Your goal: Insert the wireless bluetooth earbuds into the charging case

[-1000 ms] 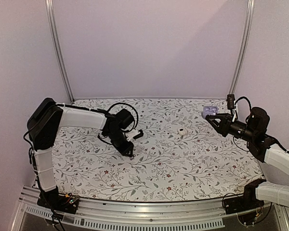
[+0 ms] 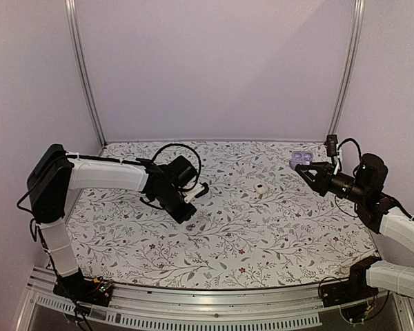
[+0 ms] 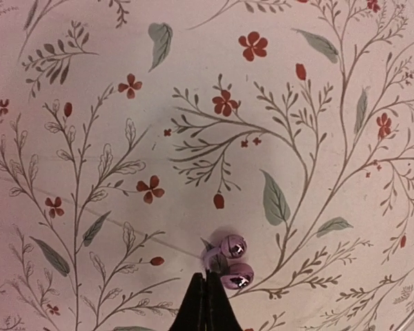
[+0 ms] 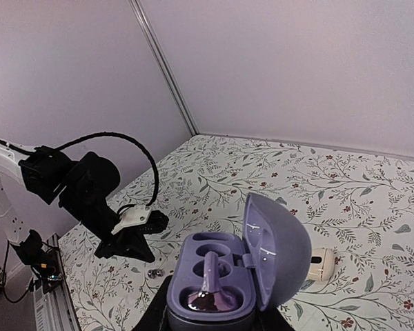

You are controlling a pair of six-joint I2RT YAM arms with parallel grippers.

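A small purple earbud with shiny ends lies on the patterned table, close beyond the tips of my left gripper. That gripper is shut, its two black fingers together and nothing showing between them. From above, the earbud is a tiny spot just beside the left gripper. My right gripper is shut on the purple charging case, holding it above the table. The case's lid stands raised. A purple stem with a shiny base rises from the case's near part; round openings show behind it.
A small white case-like object rests on the table between the two arms. The rest of the patterned table is bare, with walls at the back and sides.
The fingers of my left gripper missed the small purple earbud and closed on nothing. My left gripper has shifted slightly, leaving the earbud on the table more visible from above. The right arm and the held case have stayed still.
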